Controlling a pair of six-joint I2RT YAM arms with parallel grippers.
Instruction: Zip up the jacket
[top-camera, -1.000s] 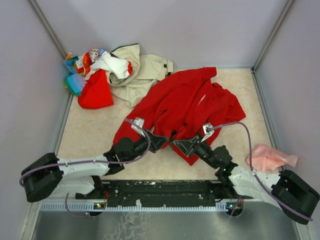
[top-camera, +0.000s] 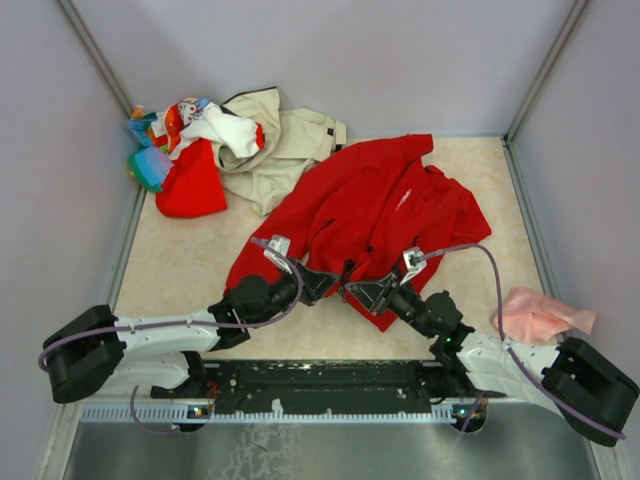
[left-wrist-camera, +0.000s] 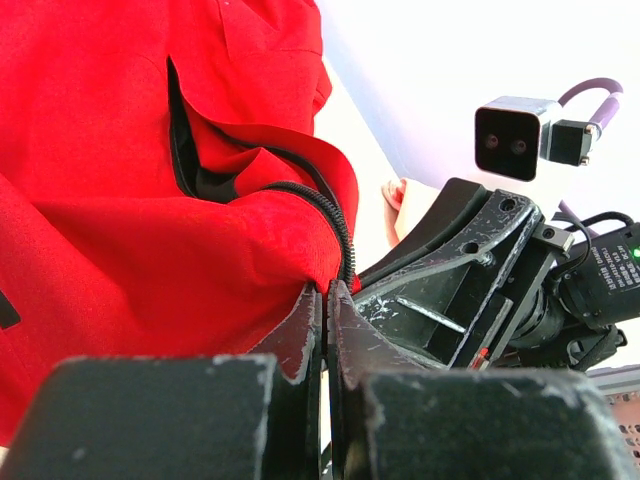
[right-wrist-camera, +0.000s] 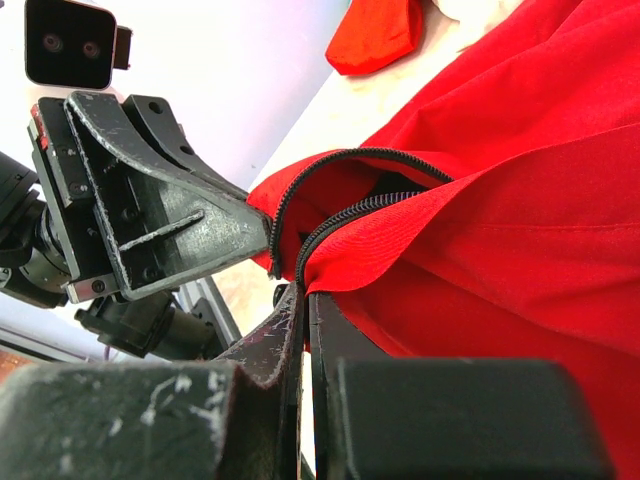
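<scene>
The red jacket (top-camera: 380, 210) lies spread on the table, its bottom front edge between the two grippers. My left gripper is shut on the jacket's hem where a black zipper tape (left-wrist-camera: 335, 230) ends at the fingertips. My right gripper is also shut at the hem, on the end of the other zipper tape (right-wrist-camera: 340, 225). The two sets of fingertips are very close together. Both zipper halves curve away apart from there; whether their ends are joined is hidden.
A pile of beige, white and coloured clothes (top-camera: 240, 140) lies at the back left. A pink cloth (top-camera: 540, 315) is at the right edge. Bare table (top-camera: 170, 260) shows on the left.
</scene>
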